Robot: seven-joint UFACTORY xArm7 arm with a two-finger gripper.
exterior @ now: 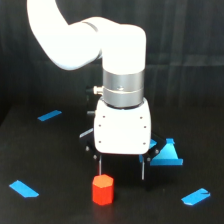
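A red six-sided block (103,190) lies on the dark table at the front, left of centre. Above and right of it my white gripper (121,175) points down, open, its two thin fingers (143,170) wide apart. In this view the left finger ends near the block's top edge; whether it touches, I cannot tell. Nothing shows between the fingers. A blue and light-coloured triangular piece (168,154) is on the table behind and to the right of the gripper, partly hidden by it.
Blue tape strips mark the table at back left (49,115), front left (23,188) and front right (196,197). A dark curtain (190,50) hangs behind. Open table lies to the left and at the front right.
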